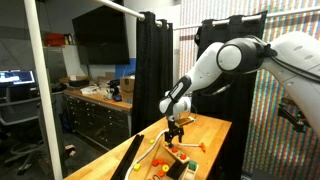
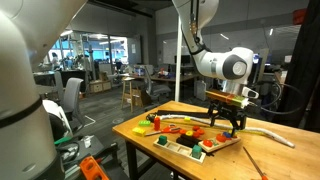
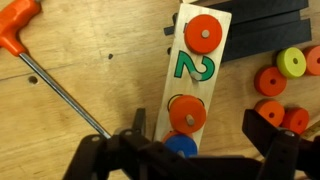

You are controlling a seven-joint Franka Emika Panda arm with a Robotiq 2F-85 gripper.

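In the wrist view a pale wooden board marked with a green 2 runs up the middle. One orange disc sits at its far end, another orange disc nearer me. Just below the latter is a blue disc, partly hidden by my gripper. My fingers stand apart on either side of the board's near end, with no grip on the discs visible. Seen from outside, the gripper points down over the board's end on the wooden table.
Several loose discs, among them a yellow disc and a red disc, lie right of the board. A hex key with an orange handle is at the left. Black bars lie under the board's far end.
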